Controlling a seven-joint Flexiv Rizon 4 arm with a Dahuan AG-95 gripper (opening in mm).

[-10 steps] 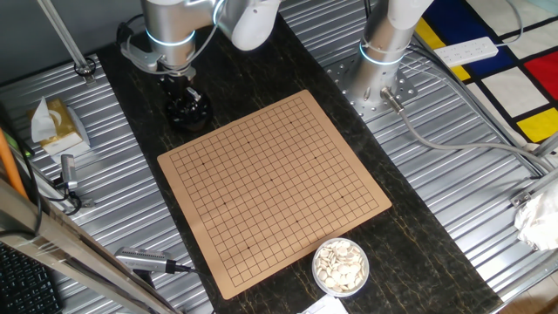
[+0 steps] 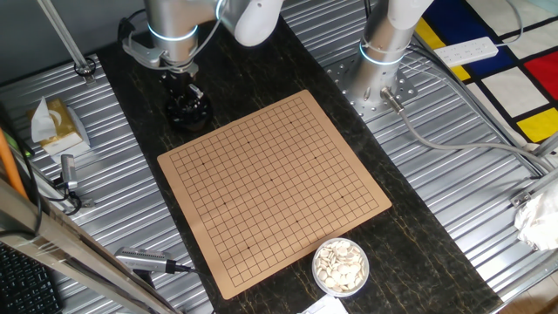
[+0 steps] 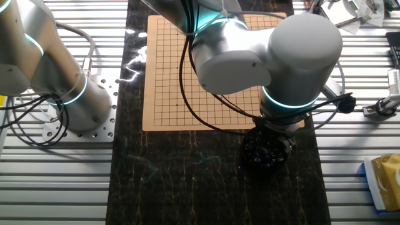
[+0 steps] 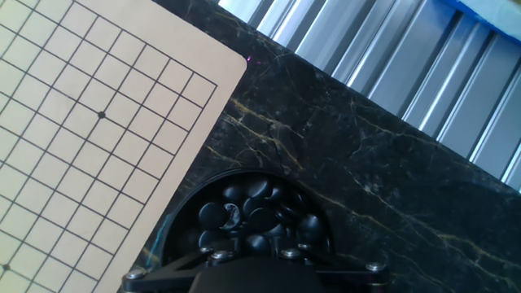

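A black bowl (image 4: 326, 236) full of black Go stones (image 4: 259, 220) sits on the dark tabletop, just off one corner of the wooden Go board (image 4: 122, 155). No stones lie on the parts of the board (image 2: 270, 187) that show. My gripper (image 2: 191, 98) points down at the bowl, its tips at or just above the stones. Only the gripper's upper linkage shows along the bottom of the wrist view, hiding the near part of the bowl. Whether the fingers are open or shut, or pinch a stone, cannot be made out.
Across the board, a clear round bowl of white stones (image 2: 341, 267) stands by its near edge, with a white paper (image 2: 324, 305) beside it. My arm's base (image 2: 377, 83) is bolted at the right. A tissue box (image 2: 59, 129) lies left of the dark table.
Compared with one second ago, the arm above the black bowl has shifted very slightly. Over the last second it has shifted slightly. The board and both bowls have not moved.
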